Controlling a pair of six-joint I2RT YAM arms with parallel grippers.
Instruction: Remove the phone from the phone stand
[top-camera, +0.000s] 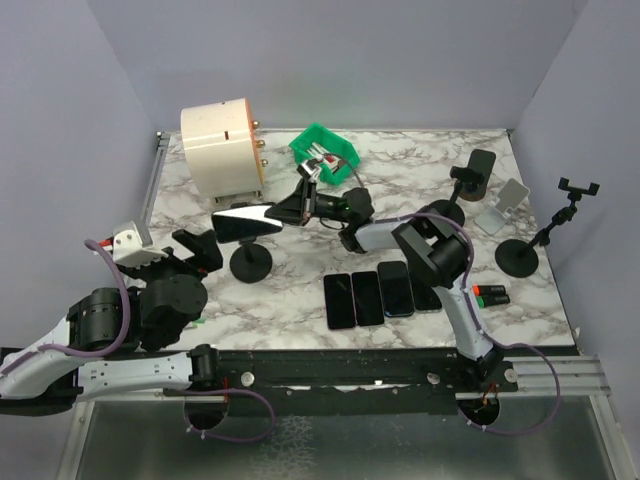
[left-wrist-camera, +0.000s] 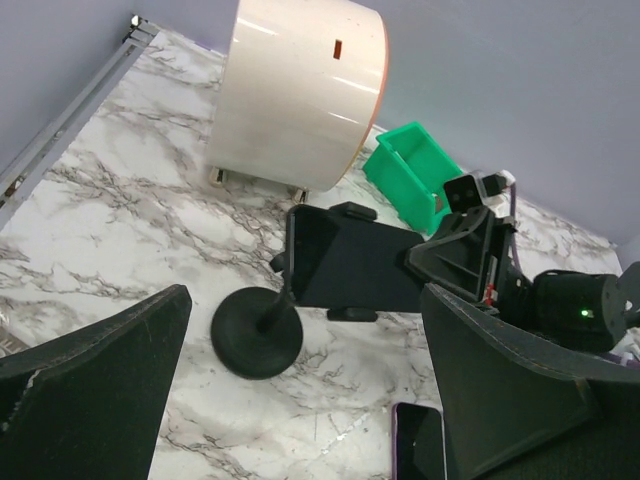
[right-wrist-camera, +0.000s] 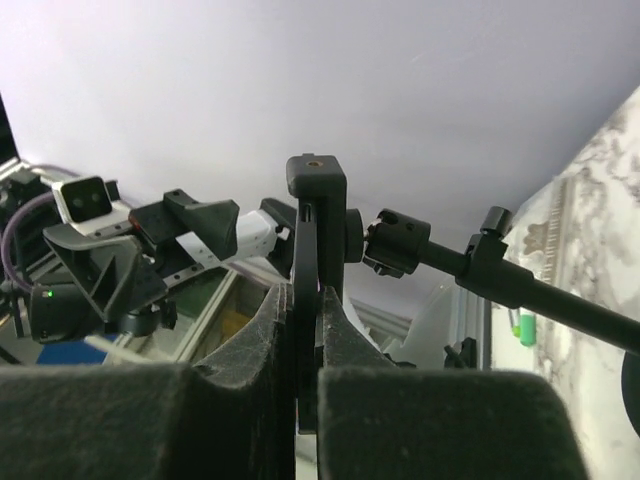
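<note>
The black phone (left-wrist-camera: 352, 262) sits sideways between the upper and lower clamp arms (left-wrist-camera: 352, 314) of the phone stand. Below it is the stand's round base (top-camera: 251, 264) on the marble table. My right gripper is shut on the phone's right end, while the clamp still spans the phone's middle. In the right wrist view the phone (right-wrist-camera: 306, 255) appears edge-on, with the stand's dark rod (right-wrist-camera: 560, 303) running off to the right. At the left of the top view, my left gripper is spread wide, its fingers (left-wrist-camera: 120, 375) apart with nothing gripped.
Behind the stand is a large cream cylinder (top-camera: 217, 150), with a green bin (top-camera: 345, 150) to its right. Several phones (top-camera: 339, 301) lie in a row at front centre. Other stands (top-camera: 517, 258) and two markers (top-camera: 490, 300) occupy the right side.
</note>
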